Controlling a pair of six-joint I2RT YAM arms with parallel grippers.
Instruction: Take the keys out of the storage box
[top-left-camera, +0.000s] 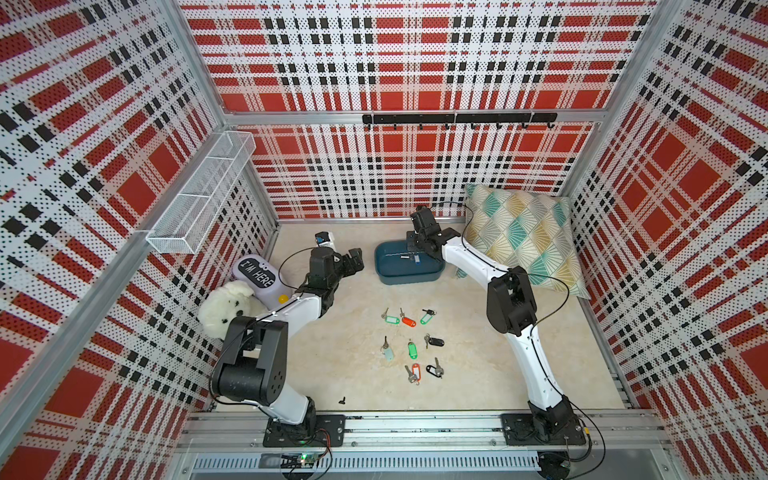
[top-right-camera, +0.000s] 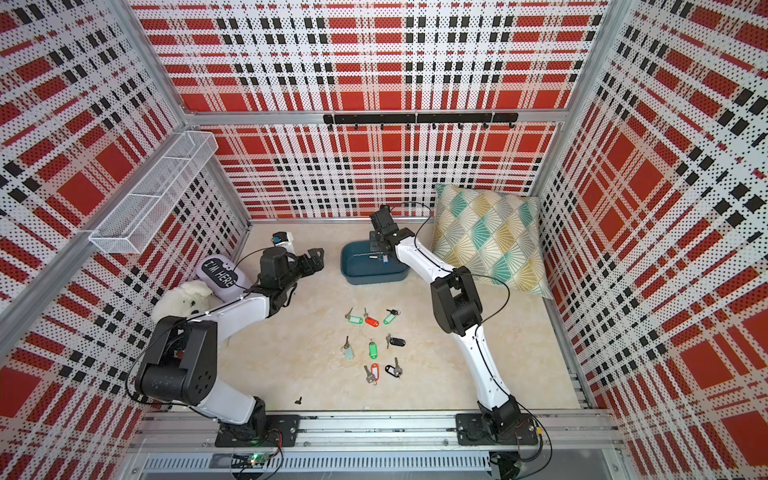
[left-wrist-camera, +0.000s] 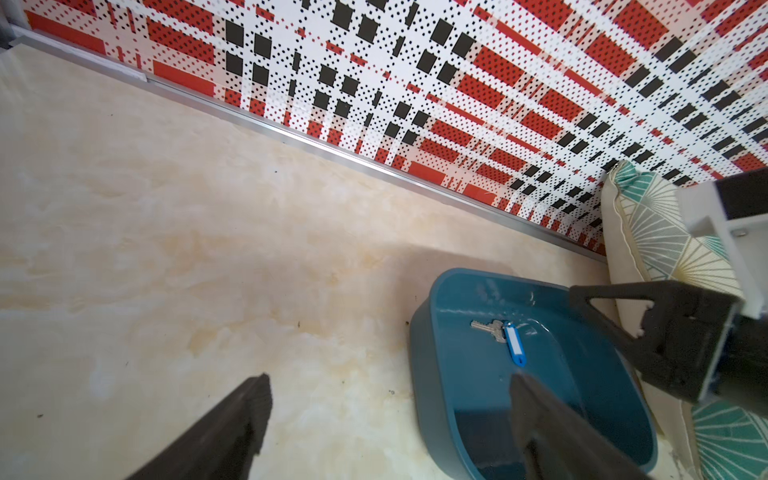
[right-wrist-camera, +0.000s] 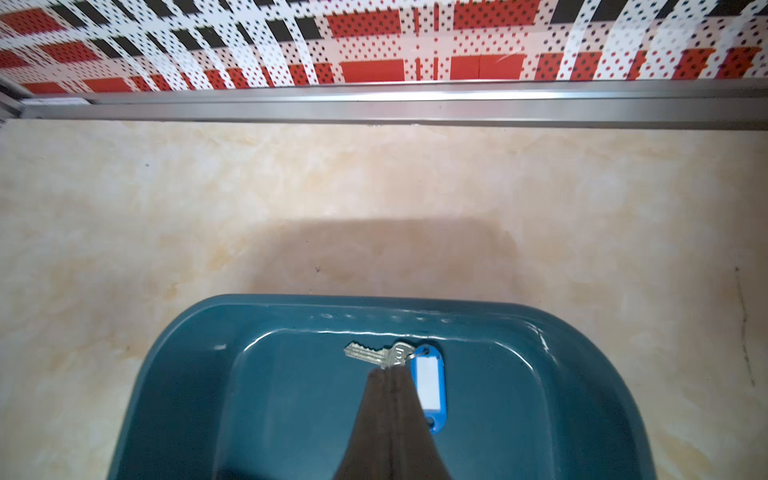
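The dark teal storage box (top-left-camera: 409, 277) stands at the back middle of the table. On its floor lies a silver key (right-wrist-camera: 372, 353) joined to a blue tag (right-wrist-camera: 434, 384) with a white label. Above the box is my right gripper, shut; nothing shows between its fingers, and its tips overlap the key and the tag's left edge in its wrist view. The left wrist view shows the key and tag (left-wrist-camera: 514, 344) on the box floor, below and apart from the right gripper. My left gripper is open and empty, left of the box.
Several keys with coloured tags, such as a red tag (top-left-camera: 409, 322) and a green tag (top-left-camera: 413, 349), lie spread in front of the box. A patterned cushion (top-left-camera: 524, 240) leans at the back right. A white plush toy (top-left-camera: 226, 310) sits at the left.
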